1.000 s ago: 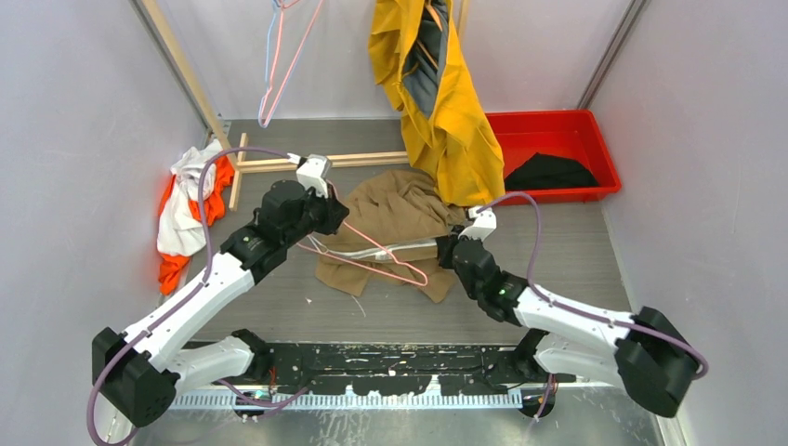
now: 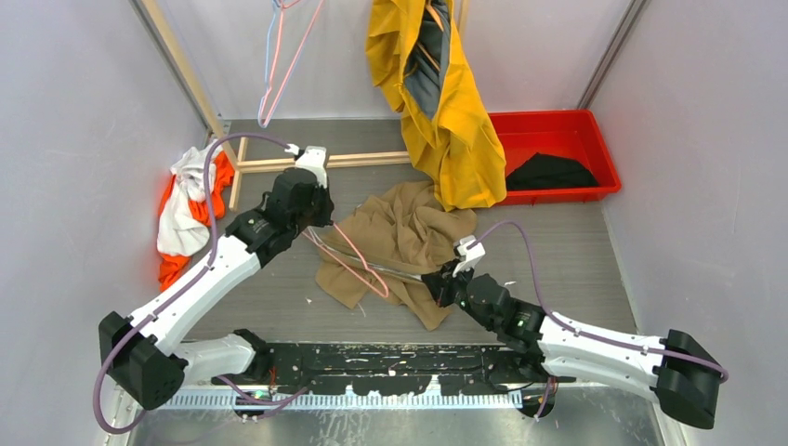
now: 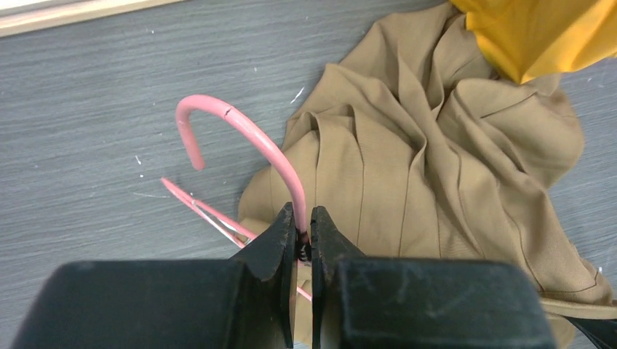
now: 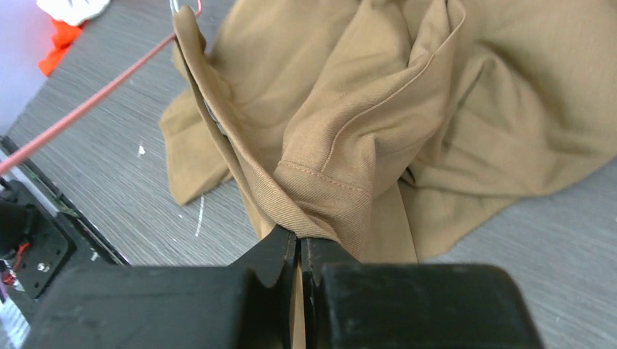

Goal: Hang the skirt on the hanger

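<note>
In my left gripper is a pink wire hanger [image 3: 255, 134], held shut near its hook, above the floor and the brown skirt [image 3: 385, 167]. In the top view the hanger [image 2: 376, 279] slants down-right from that gripper toward my right gripper [image 2: 437, 288]. My right gripper is shut on a folded edge of the skirt [image 4: 342, 182], lifted in a band, with the rest lying crumpled on the floor [image 2: 409, 223].
A yellow garment [image 2: 446, 149] hangs at the back, above the skirt. A red tray [image 2: 576, 139] with dark cloth stands back right, white and orange clothes [image 2: 181, 223] lie left. Spare hangers [image 2: 269, 93] hang back left; wooden rails [image 2: 362, 160] cross behind.
My right gripper has moved down toward the front, drawing the skirt's band with it. The hanger has swung, its right end lower and nearer the middle.
</note>
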